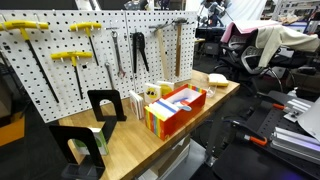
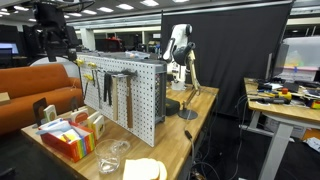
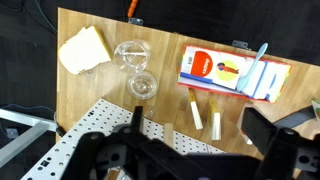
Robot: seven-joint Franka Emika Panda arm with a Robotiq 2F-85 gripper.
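Observation:
My gripper is open in the wrist view, its dark fingers set wide apart with nothing between them. Beyond its tips, a red-rimmed box (image 3: 184,66) lies on the wooden bench, holding packets and a light blue spoon (image 3: 258,58). In exterior view 1 the same red and yellow box (image 1: 158,125) sits near the bench's front edge. Exterior view 2 shows the dark arm (image 2: 52,30) high at the upper left, above and away from the bench; its fingers are hard to make out there.
Two clear glasses (image 3: 142,84) and a pale yellow stack (image 3: 84,50) stand beside the box. A white pegboard (image 1: 70,75) with hanging tools rises behind the bench. Black bookends (image 1: 104,104) and small upright boxes (image 1: 137,104) stand along it.

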